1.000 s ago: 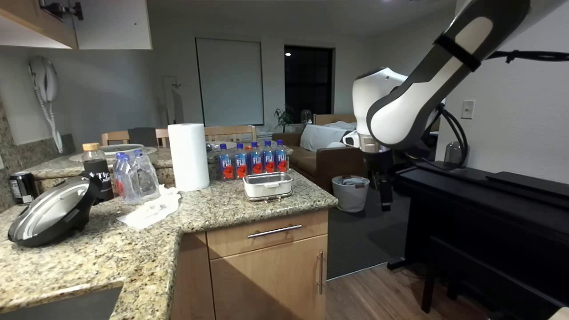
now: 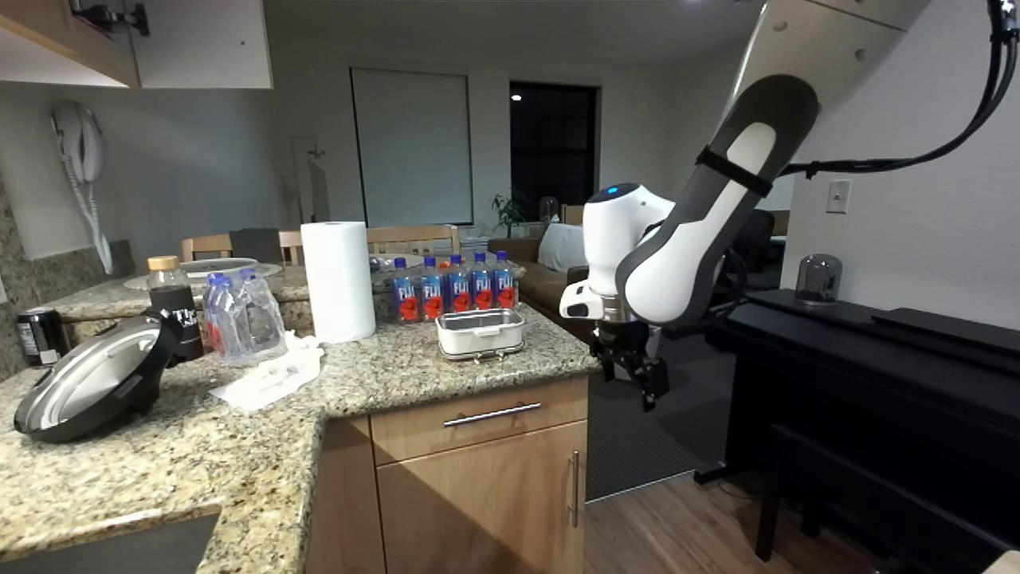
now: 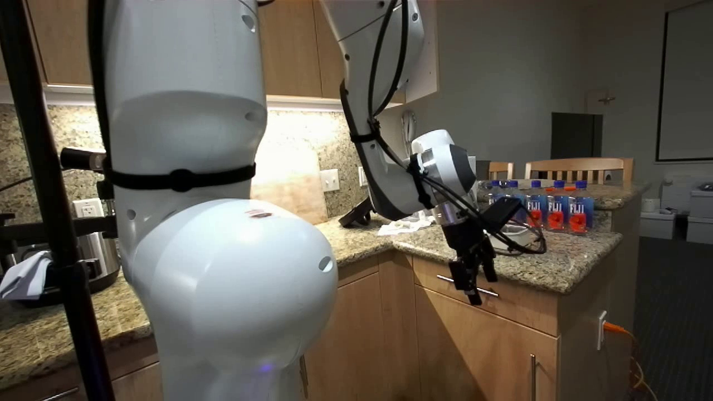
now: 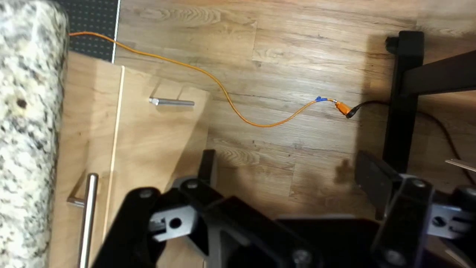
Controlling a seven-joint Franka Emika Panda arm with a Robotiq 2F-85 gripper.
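My gripper stands open in the wrist view, its two dark fingers wide apart with only wood floor visible between them. In exterior view 1 the gripper (image 2: pixel 633 387) hangs just past the counter's right end, tilted. Exterior view 2 has the gripper (image 3: pixel 473 284) in front of the drawer front. On the counter sits a white lunch box (image 2: pixel 480 335) with a metal clasp, to the gripper's left. Behind it stands a row of Fiji water bottles (image 2: pixel 459 287). The drawer handle (image 4: pixel 87 221) and the door handle (image 4: pixel 171 102) show below the counter edge.
A paper towel roll (image 2: pixel 339 282), crumpled paper (image 2: pixel 272 375), a black pot lid (image 2: pixel 96 378) and wrapped bottles (image 2: pixel 242 316) occupy the counter's left. A black piano (image 2: pixel 870 383) stands at right. An orange cord (image 4: pixel 200 70) crosses the floor.
My arm has moved left and a little lower, toward the counter's end, and the gripper has tilted. It now blocks the view of the white bin. The counter items look unmoved.
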